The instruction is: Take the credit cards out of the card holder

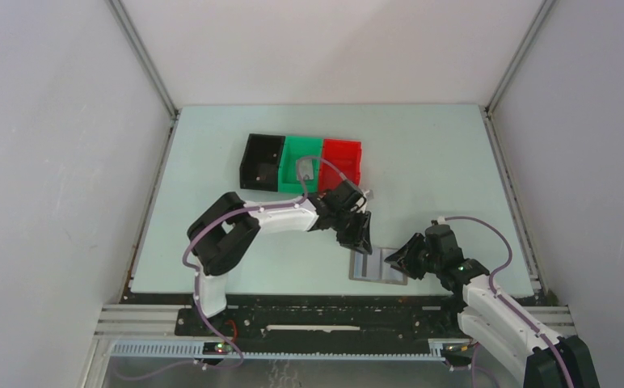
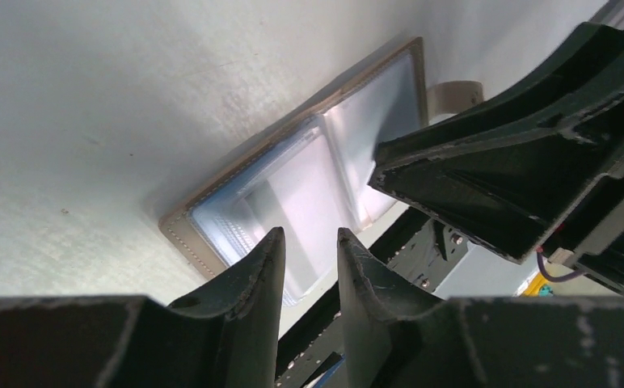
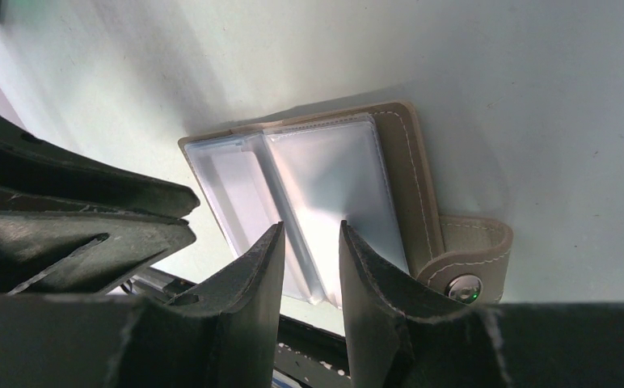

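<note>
The card holder (image 1: 378, 280) lies open and flat near the table's front edge, with a brown border, clear plastic sleeves and a snap strap (image 3: 474, 250) at its right end. Over its left part hovers my left gripper, open, nothing between its fingers. My right gripper is open above the right part and likewise empty. Behind the sleeves (image 2: 297, 194) the surface looks pale; I cannot tell whether a card is inside. In the green bin lies a grey card-like piece (image 1: 305, 170).
Black (image 1: 261, 137), green (image 1: 291, 145) and red bins (image 1: 341, 145) stand side by side at the back. Both grippers are close together over the holder. Table to the far right and left is clear.
</note>
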